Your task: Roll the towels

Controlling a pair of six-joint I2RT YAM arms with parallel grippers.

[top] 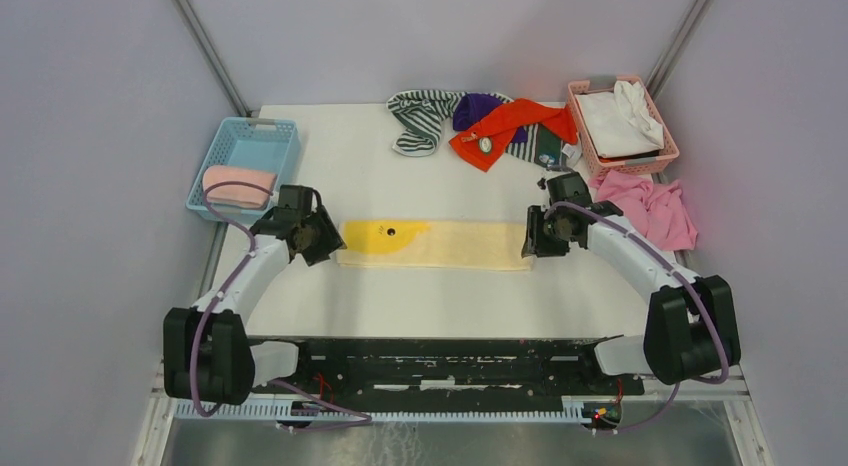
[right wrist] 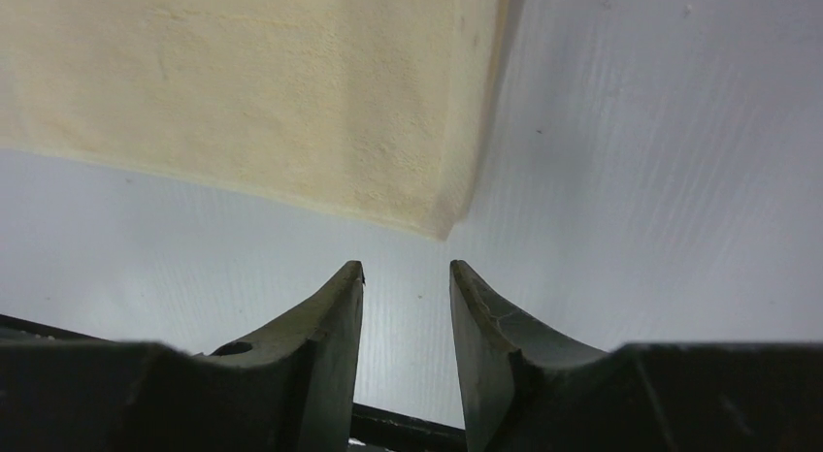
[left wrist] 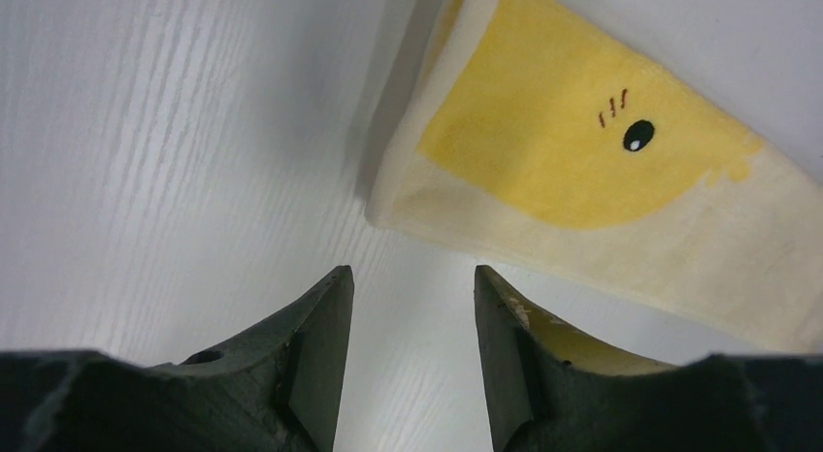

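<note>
A yellow and cream towel lies folded into a long flat strip across the middle of the table. Its left end carries a yellow patch with a black eye, clear in the left wrist view. My left gripper stands open just off the towel's near left corner, its fingers apart with only bare table between them. At the other end, my right gripper is also open and empty, a little short of the near right corner. Neither gripper touches the towel in the wrist views.
A blue basket at the left holds a rolled peach towel. Striped, purple and red cloths lie at the back. A pink basket with white cloth and a pink cloth occupy the right. Table in front of the towel is clear.
</note>
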